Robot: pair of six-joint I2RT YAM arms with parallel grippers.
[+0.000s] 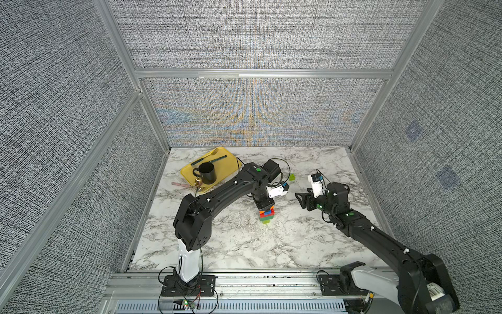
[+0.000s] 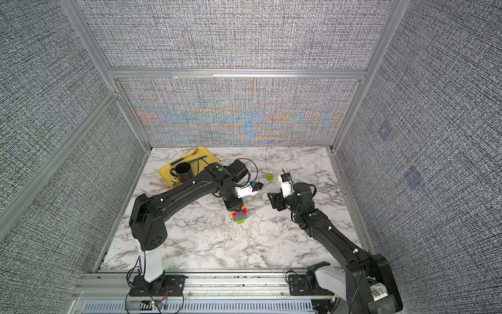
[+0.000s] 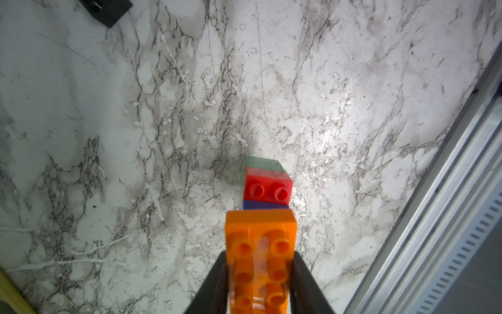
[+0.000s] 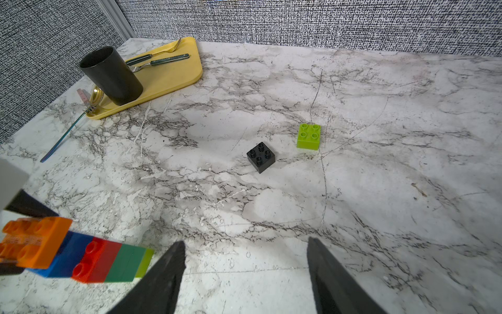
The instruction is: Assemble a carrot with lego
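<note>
A multicoloured brick stack juts out from my left gripper, which is shut on its orange brick (image 3: 260, 219). Past the orange come a blue brick (image 4: 71, 253), a red brick (image 4: 99, 260), a green brick (image 4: 124, 263) and a lime brick (image 4: 144, 262). The orange and blue bricks appear to touch; whether they are fully pressed together I cannot tell. Two red studs stay bare beside the blue brick. My right gripper stands open and empty, to the right of the stack. On the table lie a loose lime brick (image 4: 309, 136) and a black brick (image 4: 261, 157).
At the back left, a yellow tray (image 4: 183, 68) bears cutlery and a black mug (image 4: 110, 74). A blue-handled utensil (image 4: 62, 137) lies at its near side. The front and right of the table are mostly clear.
</note>
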